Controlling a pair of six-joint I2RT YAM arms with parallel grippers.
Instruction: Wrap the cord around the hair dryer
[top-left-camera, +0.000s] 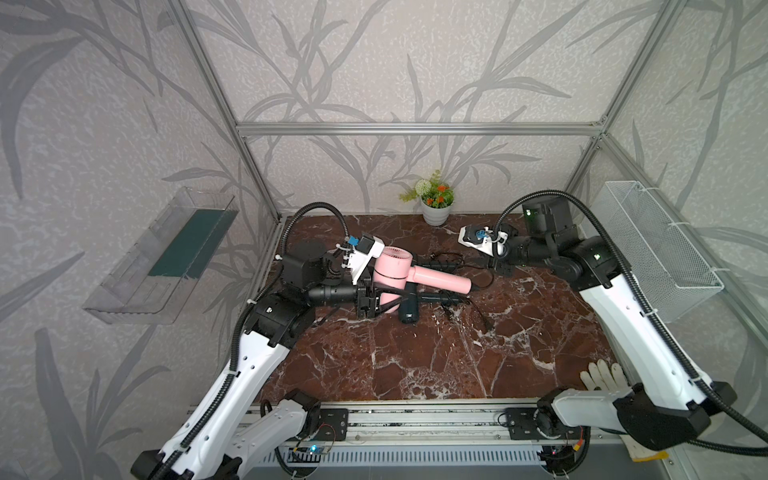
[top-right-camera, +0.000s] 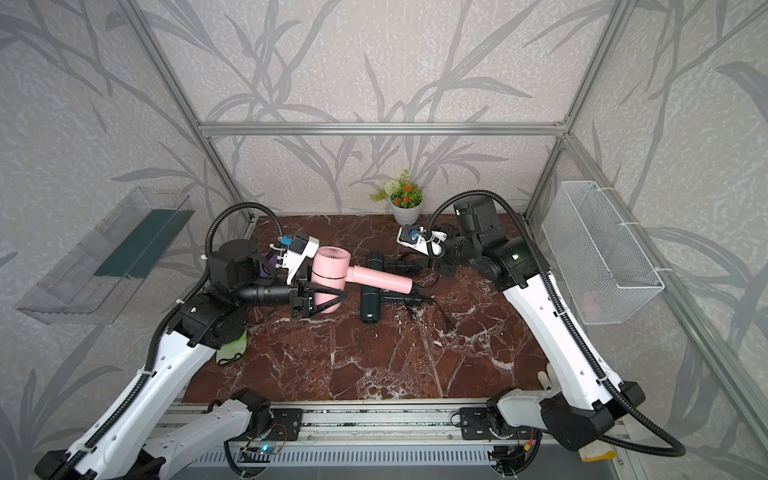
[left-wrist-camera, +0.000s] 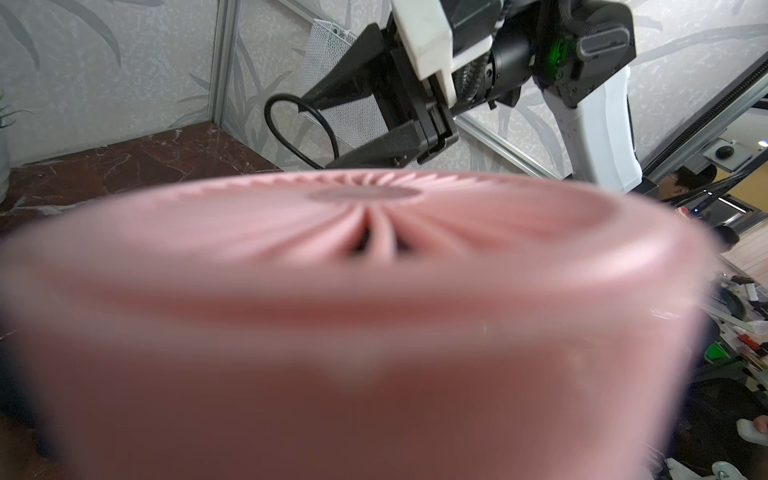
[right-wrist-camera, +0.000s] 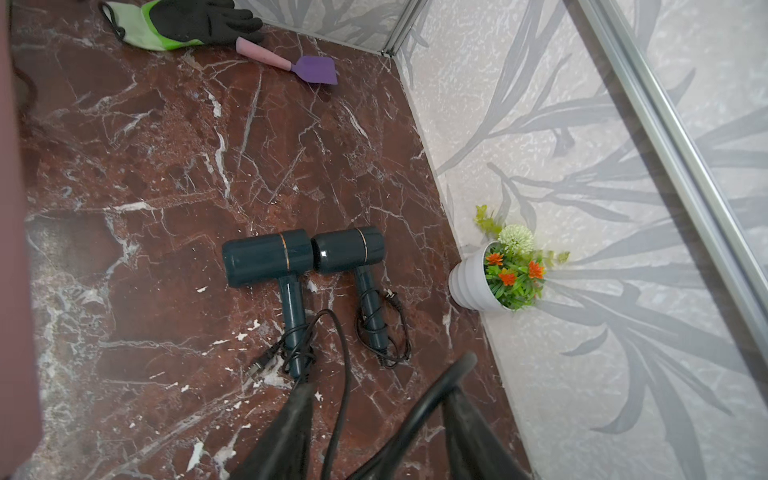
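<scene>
Above the table, the pink hair dryer (top-right-camera: 329, 267) is held by its body in my left gripper (top-right-camera: 326, 299), its handle (top-left-camera: 440, 278) pointing right and slightly down. Its round vented end (left-wrist-camera: 368, 232) fills much of the left wrist view, where the left fingers are hidden. A black cord (top-left-camera: 489, 280) runs from the handle's end toward my right gripper (top-left-camera: 480, 240). The right fingers stand apart, and the cord (right-wrist-camera: 424, 404) passes through the gap between them. In the left wrist view a loop of cord (left-wrist-camera: 276, 128) sits at the right fingertips.
Two dark green hair dryers (right-wrist-camera: 268, 257) (right-wrist-camera: 348, 248) lie on the table with cords around their handles. A flower pot (right-wrist-camera: 473, 281) stands at the back. A purple spatula (right-wrist-camera: 314, 69) and a glove (right-wrist-camera: 188, 22) lie at the left. A white glove lies at the front right of the table.
</scene>
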